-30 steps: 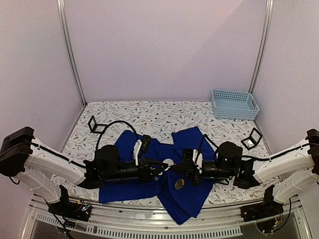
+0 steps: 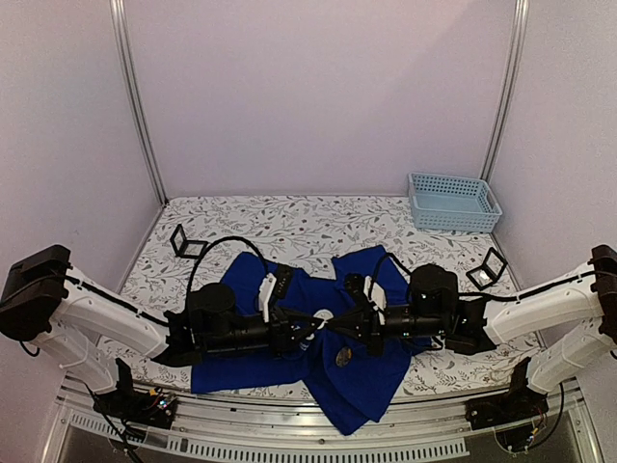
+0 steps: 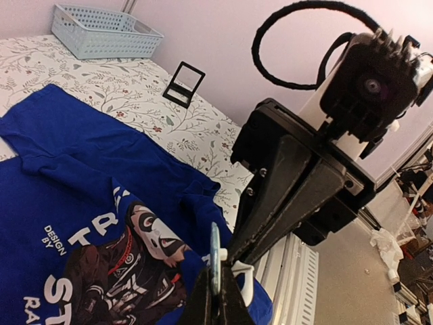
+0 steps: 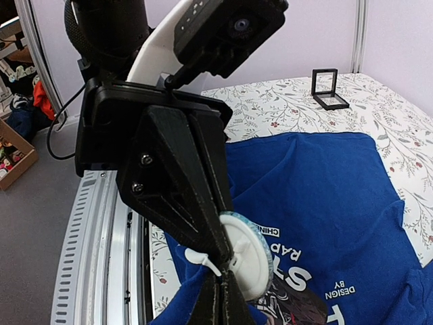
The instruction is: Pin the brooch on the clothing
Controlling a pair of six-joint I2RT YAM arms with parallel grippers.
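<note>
The round white brooch with a pale blue rim stands on edge, back facing the right wrist camera. It shows almost edge-on in the left wrist view, its lower edge between the shut fingers of my left gripper. My right gripper is shut at the brooch's back, where a white clasp strip meets its fingertips; whether they pinch it I cannot tell. The blue printed shirt lies beneath, and a raised blue fold comes up beside the right fingertips. Both grippers almost touch above the shirt.
A light blue basket stands at the back right. Small black frames rest at the left and right of the patterned table. Behind the shirt the table is clear. A metal rail runs along the front.
Over the last second my right wrist has shifted slightly up and left in the top view, its cable bending differently. The left gripper and brooch look almost unmoved.
</note>
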